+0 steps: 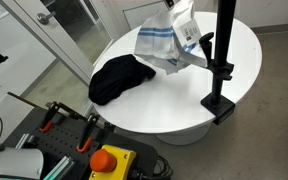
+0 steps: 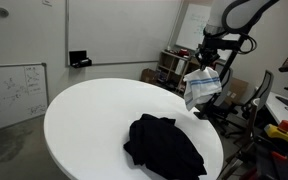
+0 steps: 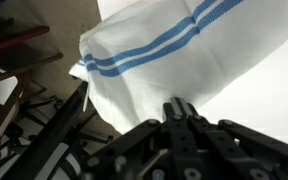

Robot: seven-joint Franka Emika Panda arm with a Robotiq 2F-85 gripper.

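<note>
A white towel with blue stripes (image 2: 201, 88) hangs in the air over the far side of the table, its upper end at my gripper (image 2: 208, 64). In the wrist view the gripper is shut, with the white towel (image 3: 139, 88) gathered at its fingertips and its striped part spread beyond them. Exterior view 1 shows the towel (image 1: 171, 40) near the table's back edge; the gripper is mostly cut off there. A black cloth (image 1: 121, 78) lies crumpled on the white round table, apart from the towel; it is also visible in exterior view 2 as a dark heap (image 2: 164, 146).
The round table (image 1: 174, 107) has bare room in front of the towel and beside the black cloth. A black post (image 1: 220, 65) stands at the table's right side. A red button on a yellow box (image 1: 106, 161) sits in the foreground.
</note>
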